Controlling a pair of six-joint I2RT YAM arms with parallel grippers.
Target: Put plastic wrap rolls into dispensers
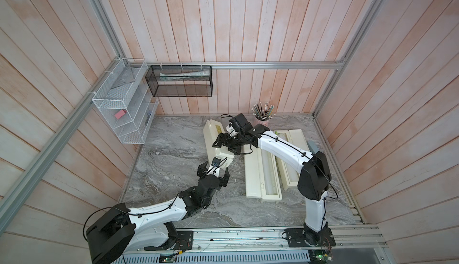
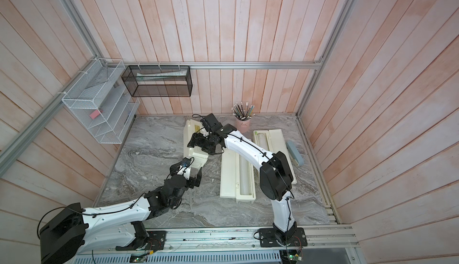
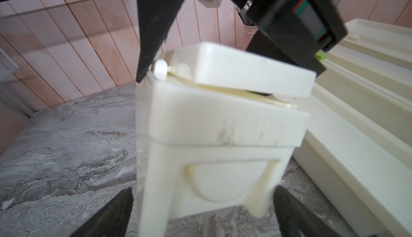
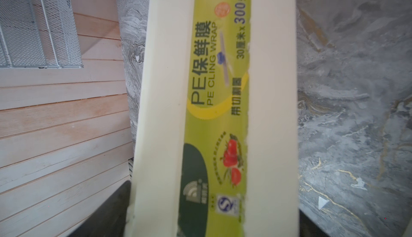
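Observation:
A cream cling-wrap dispenser (image 1: 210,135) with a green PE cling wrap label (image 4: 214,86) stands left of centre, its lid (image 3: 253,69) sitting slightly raised at the near end. My left gripper is open around that end, a finger either side. My right gripper (image 1: 224,142) is over the dispenser's top, its blurred fingers beside it in the right wrist view; whether they grip is unclear. Two open dispensers (image 1: 270,182) lie to the right, a pale roll visible inside.
Wire racks (image 1: 124,120) hang on the left wall, a black mesh basket (image 2: 157,87) at the back. A pen cup (image 2: 242,125) stands behind, a blue-grey object (image 2: 295,154) at the right. The left of the worktop is clear.

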